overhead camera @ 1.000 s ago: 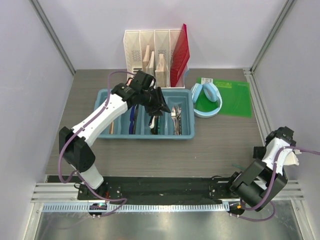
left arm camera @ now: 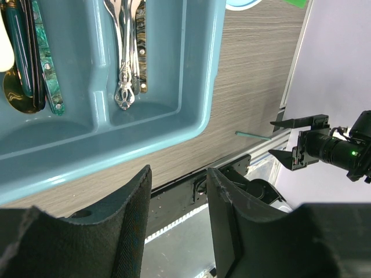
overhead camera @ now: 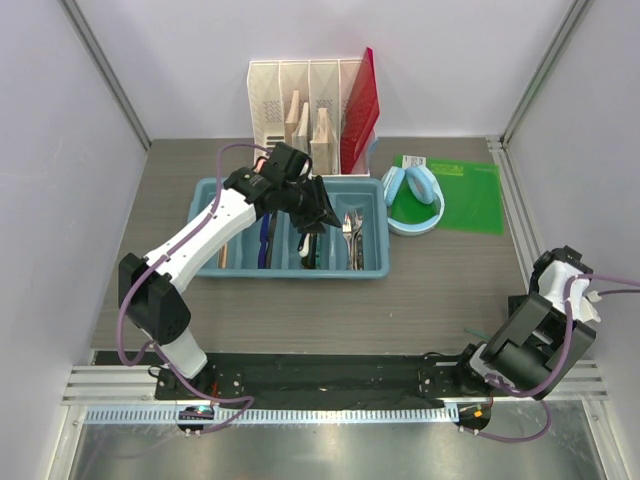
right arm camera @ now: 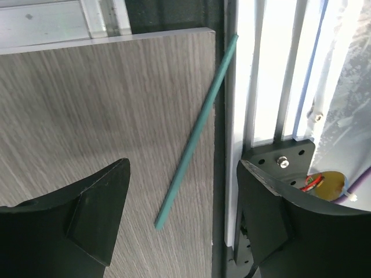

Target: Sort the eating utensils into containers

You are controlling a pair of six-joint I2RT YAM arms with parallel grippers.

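Observation:
A blue divided tray [overhead camera: 378, 264] holds the sorted utensils in the top view. Metal forks [overhead camera: 347, 228] lie in its right compartment. Dark-handled pieces, among them a brown spoon [left arm camera: 19, 99], sit one compartment to the left. Knives [overhead camera: 264, 240] and wooden-looking sticks [overhead camera: 223, 255] occupy compartments further left. My left gripper hovers above the tray, fingers apart and empty. A thin green stick [right arm camera: 200, 124] lies across the table's front right corner, its far end sticking out past the wood edge. Over it my right gripper is open, holding nothing.
Light blue headphones [overhead camera: 420, 198] rest on a green sheet [overhead camera: 470, 195] right of the tray. A beige rack [overhead camera: 265, 90] with a red folder [overhead camera: 360, 110] stands behind. Bare table [overhead camera: 300, 315] lies in front; a metal rail [right arm camera: 246, 75] runs along the edge.
My right arm has swung a little outward to the right. The left arm, tray and green stick look unmoved.

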